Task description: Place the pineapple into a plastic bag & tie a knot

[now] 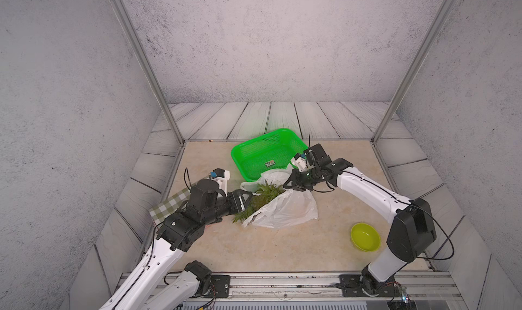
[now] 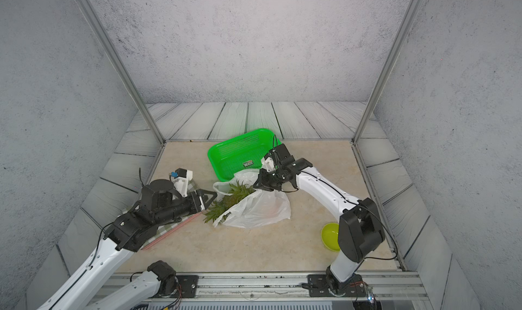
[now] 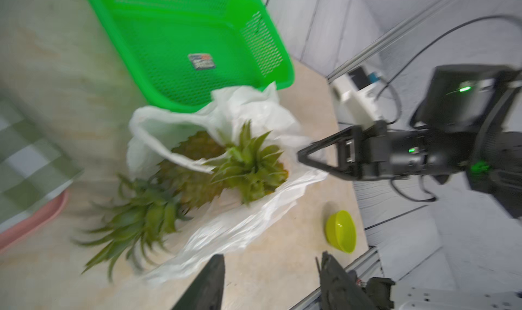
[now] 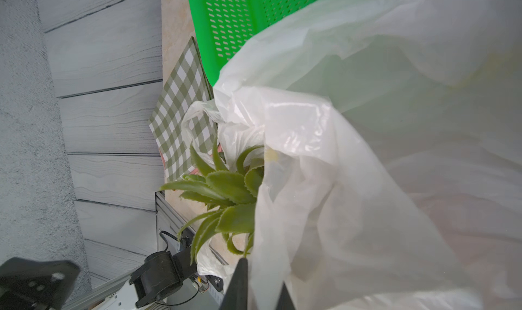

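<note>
Inside the white plastic bag (image 1: pixel 291 207) lies the pineapple (image 3: pixel 198 187), on its side with bag film around part of it. Two leafy crowns (image 3: pixel 144 220) show in the left wrist view; one spills out of the bag's mouth onto the table, the other stands at the right. My left gripper is open, above and left of the fruit, with nothing between its fingers. At the bag's upper edge is my right gripper. Its fingers (image 4: pixel 239 285) are a little apart, with white film at them; whether they grip it is unclear.
A green basket (image 1: pixel 245 171) stands just behind the bag, close to its film. Left of it lies a checkered cloth (image 4: pixel 182 106) with a pink edge. A yellow-green bowl (image 1: pixel 364 237) sits at the front right. Bare table shows in front of the bag.
</note>
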